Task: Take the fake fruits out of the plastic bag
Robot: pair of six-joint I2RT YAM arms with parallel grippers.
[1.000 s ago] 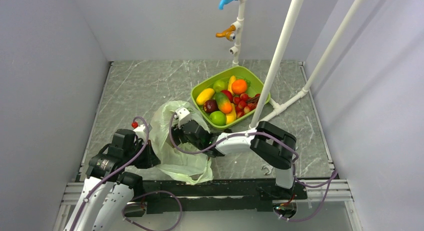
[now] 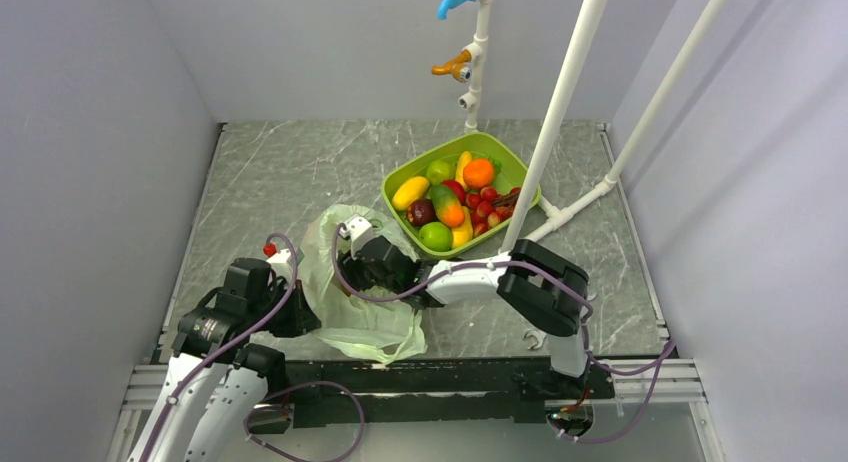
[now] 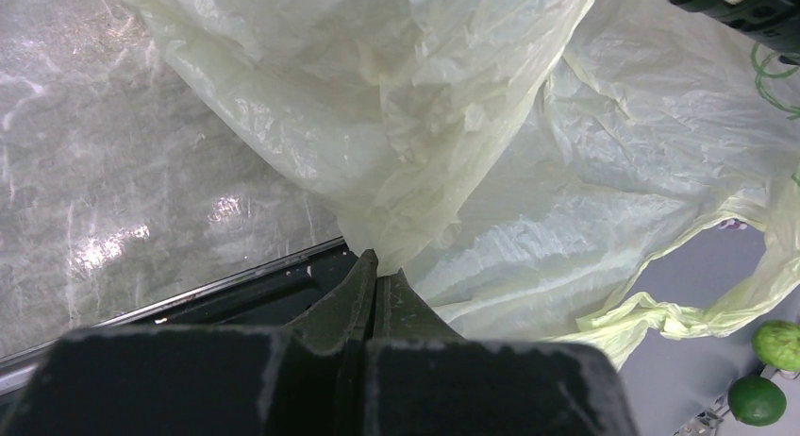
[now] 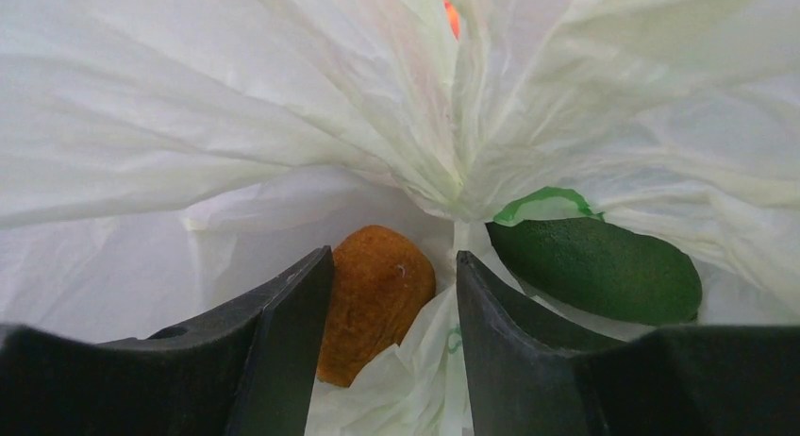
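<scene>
A pale, translucent plastic bag (image 2: 370,327) lies at the front middle of the table. My left gripper is shut on the bag's edge, the film gathering to a point at its tips. My right gripper reaches inside the bag, fingers parted and not closed on anything. A brown fruit (image 4: 377,299) lies just ahead, partly behind the left-hand finger (image 4: 297,332). Right of the other finger is a dark green fruit (image 4: 604,271), partly covered by folds of film. From the top, the right arm hides most of the bag's inside.
A green basket (image 2: 392,182) full of fruits stands behind the bag. White pipes (image 2: 560,102) rise close to its right side. A wrench (image 2: 535,338) lies near the front right; the table's back left is clear.
My right gripper has shifted slightly left and toward the front inside the bag. The left arm has stayed still, and the basket is unchanged.
</scene>
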